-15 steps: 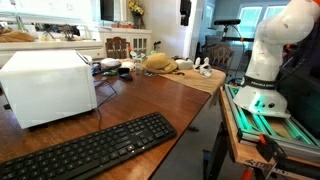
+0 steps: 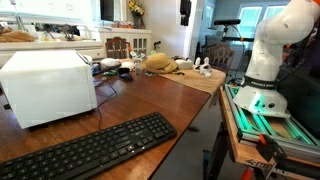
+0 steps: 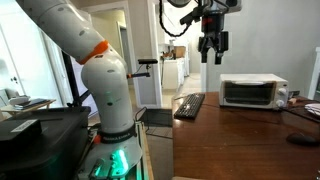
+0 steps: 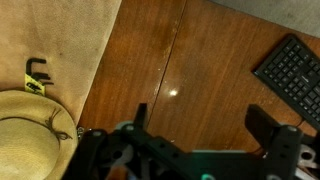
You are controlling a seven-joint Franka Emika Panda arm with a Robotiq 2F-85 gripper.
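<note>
High above the wooden table my gripper (image 3: 212, 44) hangs pointing down, its two fingers spread apart with only air between them. In the wrist view the fingers of the gripper frame bare brown tabletop (image 4: 150, 60). A black keyboard (image 2: 95, 148) lies along the near side of the table in exterior view 1. Part of the same keyboard (image 4: 295, 75) enters the wrist view at right. The straw hat (image 4: 25, 150) rests at lower left there, on a tan surface, below a dark hex key (image 4: 36, 72) with a yellow tag.
A white toaster oven (image 3: 250, 91) stands on the table behind the keyboard, seen from its back as a white box (image 2: 48, 85) in exterior view 1. Small dark items (image 2: 125, 72) lie beyond it. The table's middle is clear.
</note>
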